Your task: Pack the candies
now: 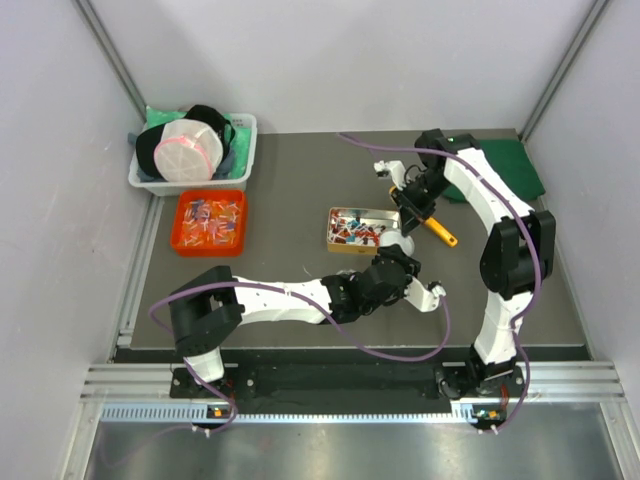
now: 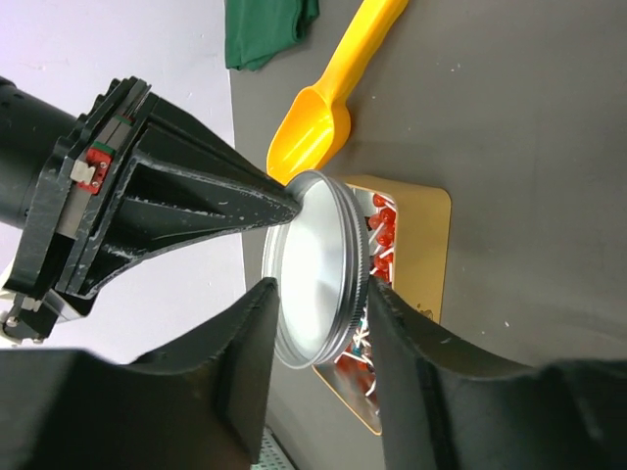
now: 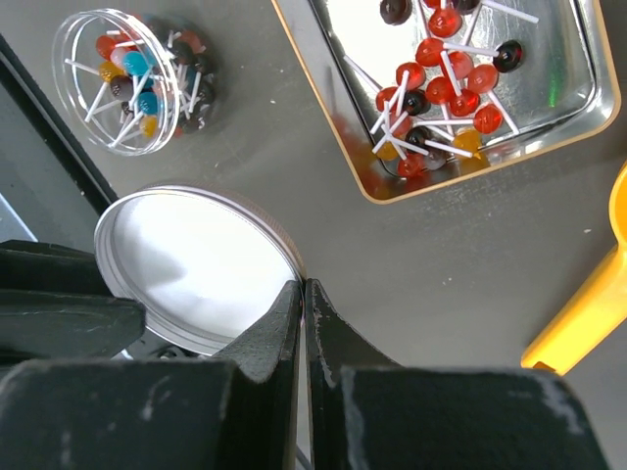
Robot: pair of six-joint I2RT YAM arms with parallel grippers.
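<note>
A white round lid (image 2: 318, 274) with a ridged silver rim hangs in the air beside the candy tin. Its rim is pinched at the tips of my right gripper, which is shut on that thin edge. My left gripper is part open, its fingers on either side of the lid's lower part; whether they touch it cannot be made out. Off to the side in the right wrist view stands a clear jar (image 3: 113, 83) with mixed-colour lollipops inside. Red, black and orange lollipops (image 3: 458, 80) lie in the gold-edged tin (image 3: 387, 191).
A yellow scoop (image 1: 440, 232) and a green cloth (image 1: 508, 168) lie on the right. An orange basket (image 1: 209, 222) of wrapped sweets and a white bin (image 1: 250, 150) of fabric items stand on the left. Grey table (image 1: 290, 190) is free between them and the tin.
</note>
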